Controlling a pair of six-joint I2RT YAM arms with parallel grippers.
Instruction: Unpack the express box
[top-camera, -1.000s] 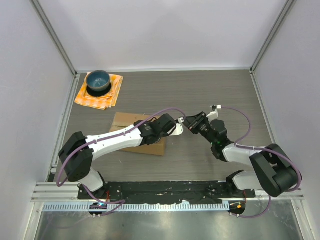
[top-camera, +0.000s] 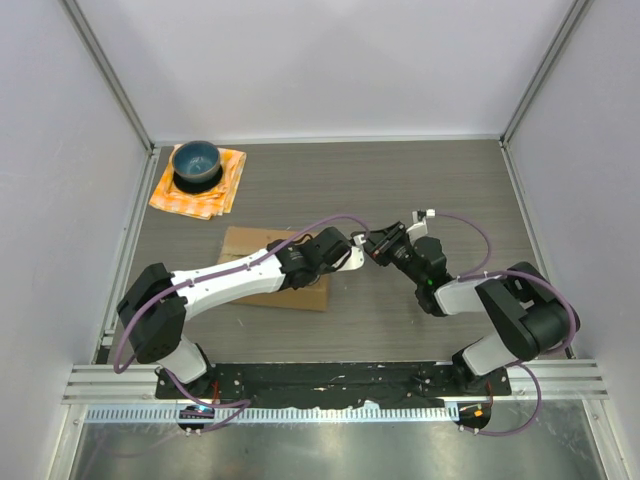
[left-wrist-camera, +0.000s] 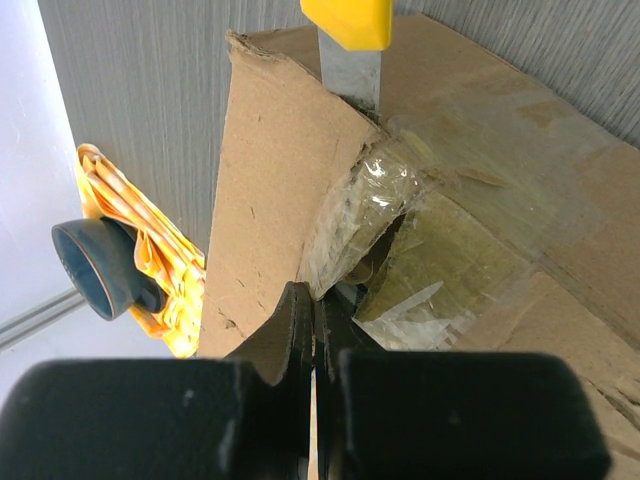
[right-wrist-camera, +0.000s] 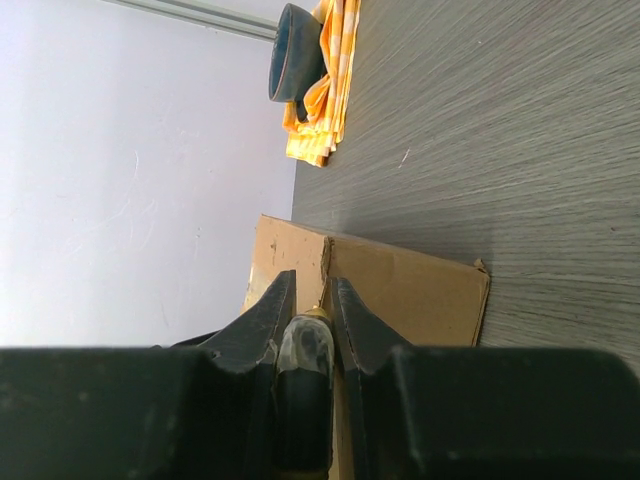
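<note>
The cardboard box (top-camera: 262, 240) lies on the table under my left arm. In the left wrist view, clear tape (left-wrist-camera: 375, 185) along its seam is torn, with a dark gap showing under the flap (left-wrist-camera: 270, 150). My left gripper is shut with its tips against the flap's taped edge; whether any tape is pinched cannot be made out. A yellow-ended knife (left-wrist-camera: 350, 20) stands with its metal blade (left-wrist-camera: 350, 75) at the seam near the box's end. In the right wrist view, my right gripper is shut on the knife's dark handle (right-wrist-camera: 305, 400).
A dark blue bowl (top-camera: 197, 161) rests on an orange checked cloth (top-camera: 208, 205) at the back left. The two wrists are close together above the box's right end. Bare table (top-camera: 440, 180) extends behind and to the right.
My right arm's elbow has swung inward to the left, and its wrist has shifted slightly left. The left arm and box look unmoved.
</note>
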